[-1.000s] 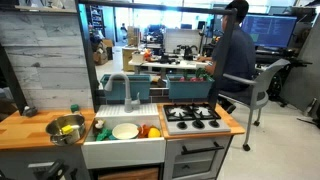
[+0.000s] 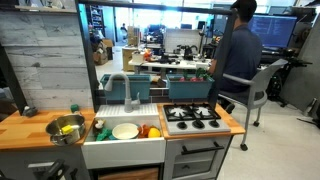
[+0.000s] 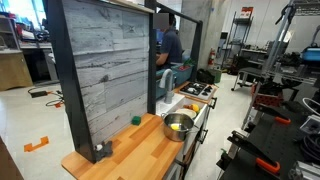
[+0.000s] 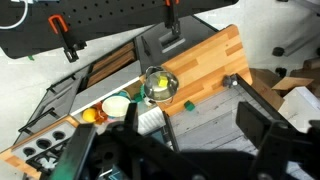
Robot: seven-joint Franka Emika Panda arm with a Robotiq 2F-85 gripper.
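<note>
My gripper hangs over the counter in the wrist view, its dark fingers spread wide to either side and nothing seen between them. Below it, on the wooden counter, stands a metal pot [image 4: 160, 92] with something yellow inside. The same pot [image 2: 66, 128] is at the left in exterior view 1, beside the sink. A small green block [image 3: 136, 121] lies apart from the pot on the wood. In the sink [image 2: 122, 153] are a pale round dish [image 2: 125, 131] and several colourful items. The gripper cannot be made out in either exterior view.
To the right of the sink is a stove [image 2: 194, 119] with dark burners. A faucet [image 2: 119, 88] rises behind the sink, in front of blue bins [image 2: 189, 90]. The grey plank wall [image 3: 112, 78] borders the counter. Bare wood [image 3: 119, 150] shows around the pot.
The seated person in the background has shifted to the right. The pot, sink items and counter look the same.
</note>
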